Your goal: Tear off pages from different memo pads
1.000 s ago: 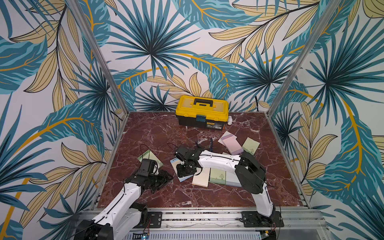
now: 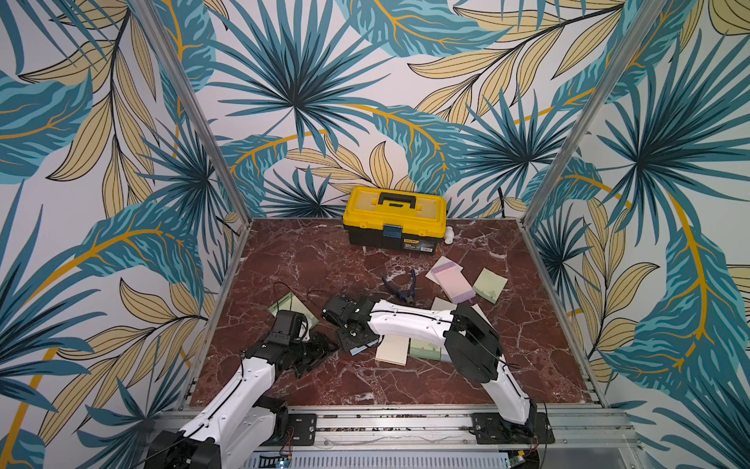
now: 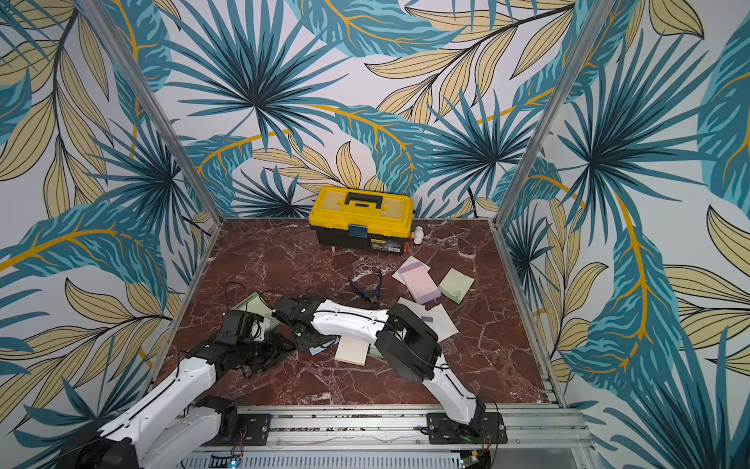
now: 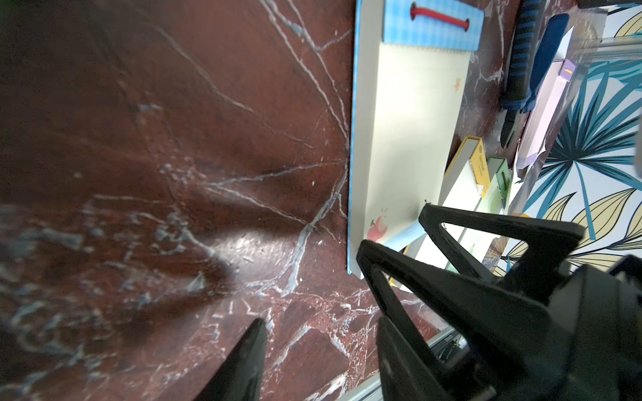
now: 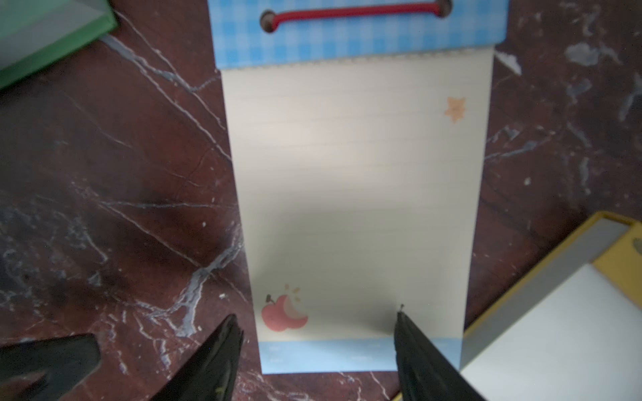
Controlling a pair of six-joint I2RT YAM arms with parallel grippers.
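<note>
A memo pad with a blue-checked top strip and red cord lies flat on the marble table, upright in the right wrist view. My right gripper hangs open over its bottom edge, with the pad below the fingertips. In the top views the right arm covers most of this pad. My left gripper is at the table's left front, its fingers apart with bare table between them, beside the same pad; the right gripper's black frame shows next to it in the left wrist view.
Other pads lie to the right, pink and green ones farther back, and a green pad at the left. Pliers lie mid-table. A yellow toolbox stands at the back. The table's back left is clear.
My right arm has moved left, its gripper now more over the blue pad, uncovering more of the pliers. The left arm looks unchanged.
</note>
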